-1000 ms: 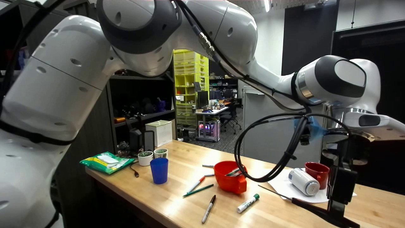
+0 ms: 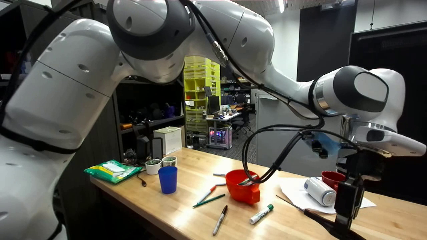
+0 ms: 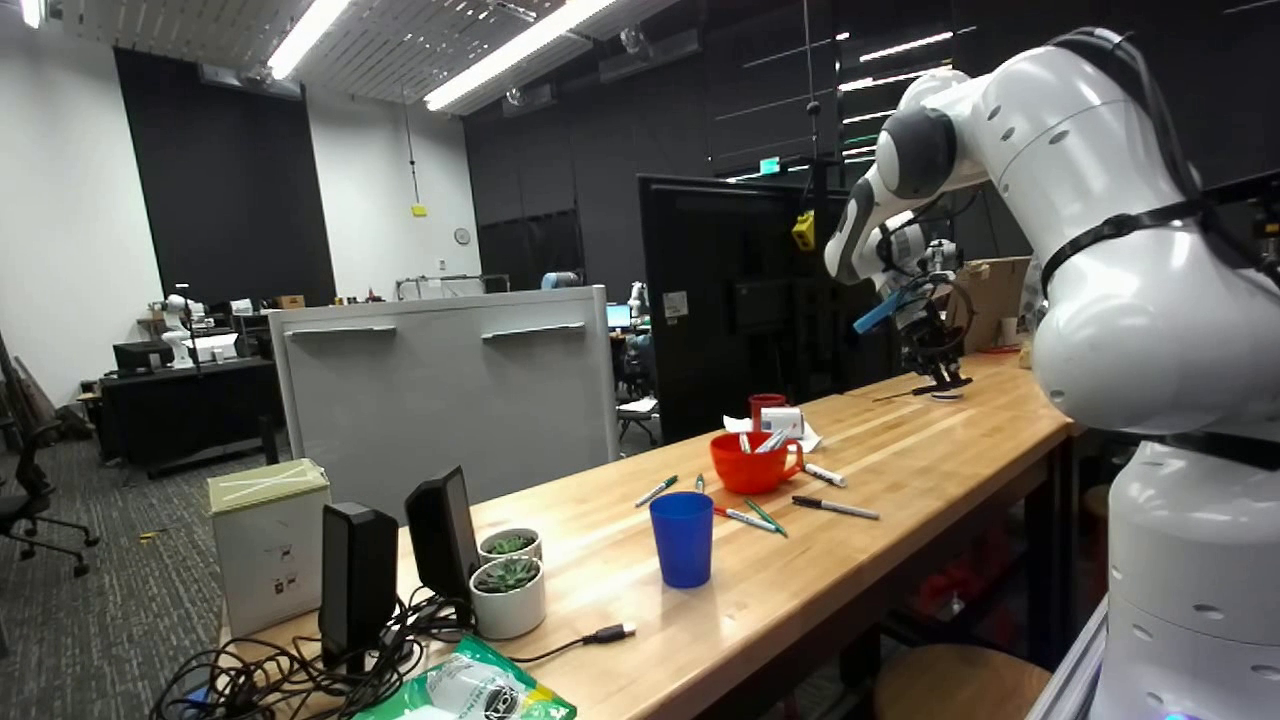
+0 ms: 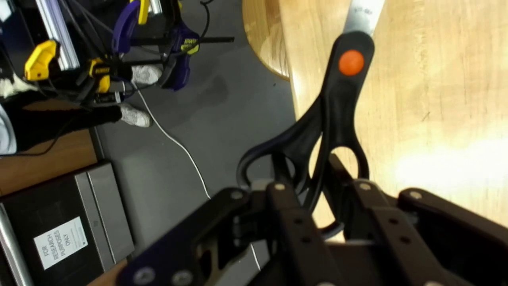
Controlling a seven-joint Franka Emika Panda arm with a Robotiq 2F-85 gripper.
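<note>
A pair of scissors with black handles, an orange pivot dot and metal blades fills the upper middle of the wrist view; the scissors (image 4: 351, 85) run up out of frame at the blade tips. Around the handle loops my gripper is shut on them. Exterior view 1 has the gripper (image 2: 345, 224) at lower right, with the scissors (image 2: 320, 219) pointing left, held above the tabletop. From exterior view 2 the gripper (image 3: 933, 370) appears small over the far part of the table, the scissors hard to make out.
A red bowl (image 2: 240, 190) holding markers stands mid-table, with several loose markers around it. A white can (image 2: 320, 191) lies on paper beside a dark red mug (image 2: 333, 178). A blue cup (image 2: 167, 180) stands further left. The table edge runs beneath the scissors' handles in the wrist view.
My gripper has shifted slightly left in exterior view 1, with the scissors still in it, and now hides part of the dark red mug. The objects on the table have stayed put.
</note>
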